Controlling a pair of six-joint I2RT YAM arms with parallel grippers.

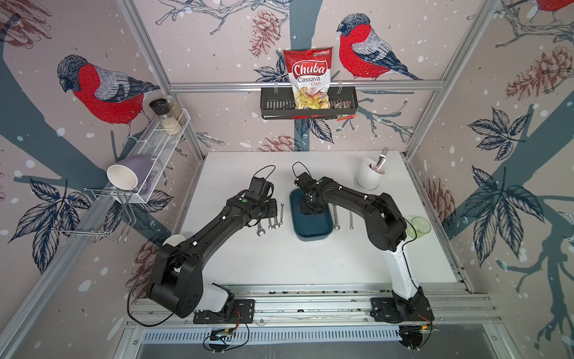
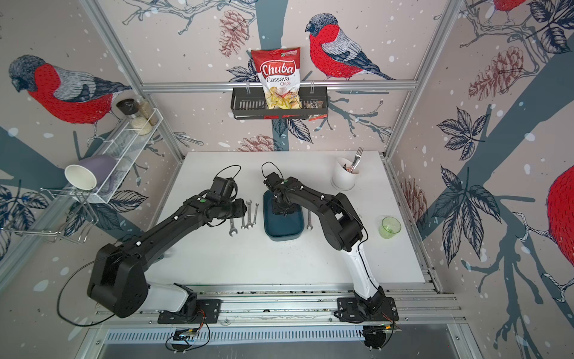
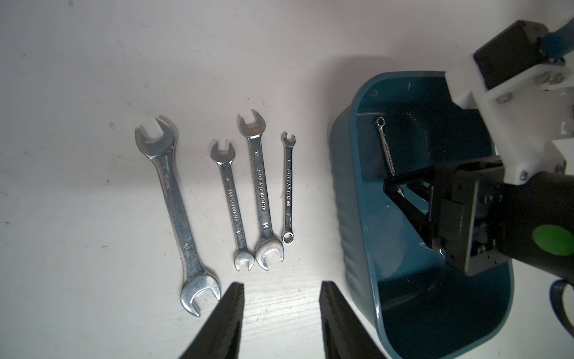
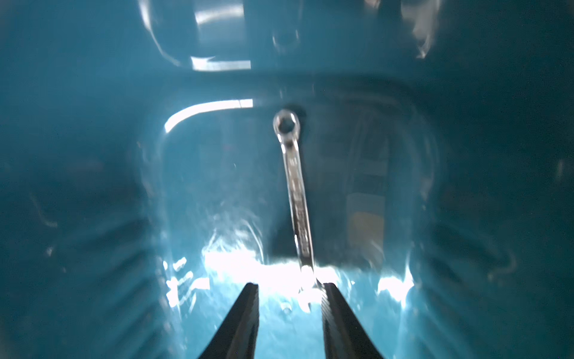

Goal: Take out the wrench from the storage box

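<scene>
A small ring-ended wrench (image 4: 296, 191) lies on the floor of the teal storage box (image 2: 284, 233); its lower end is lost in glare in the right wrist view. My right gripper is down inside the box over that lower end, its fingers open. In the left wrist view it partly hides the wrench. My left gripper hovers over the table left of the box, fingers apart with nothing between them.
Several wrenches (image 3: 258, 179) lie left of the box, others (image 1: 336, 216) to its right. A white cutlery cup (image 1: 367, 176) stands back right, a green glass (image 2: 389, 226) at the right. The front table is clear except for a white cup-like object at the left, mostly hidden behind my left arm.
</scene>
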